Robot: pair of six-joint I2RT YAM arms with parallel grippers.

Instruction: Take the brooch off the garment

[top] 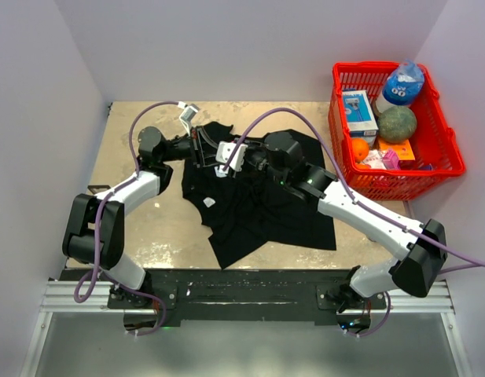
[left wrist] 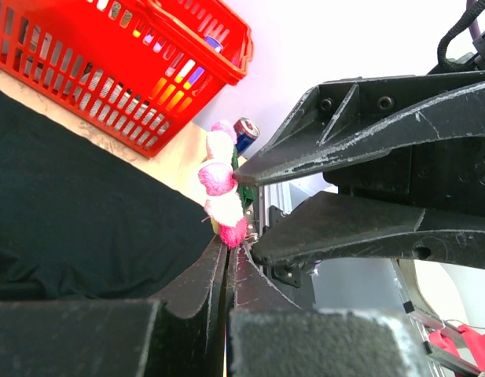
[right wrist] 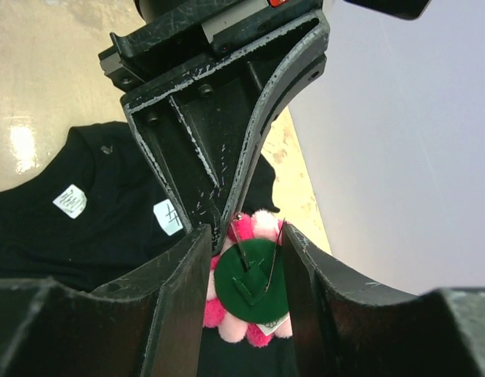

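The black garment (top: 266,220) lies spread on the table. Above it both grippers meet. In the left wrist view the pink-and-white pompom brooch (left wrist: 216,177) is seen edge-on at the tips of my shut left gripper; my right gripper's fingers reach beside it. In the right wrist view the brooch's green back (right wrist: 246,287), with a metal pin, faces the camera between the fingers of my part-open right gripper, close by the left gripper's black finger. The brooch is raised off the garment's flat part.
A full red basket (top: 395,179) stands at the back right. Bare table (top: 148,236) shows left of the garment. Walls bound the sides and back.
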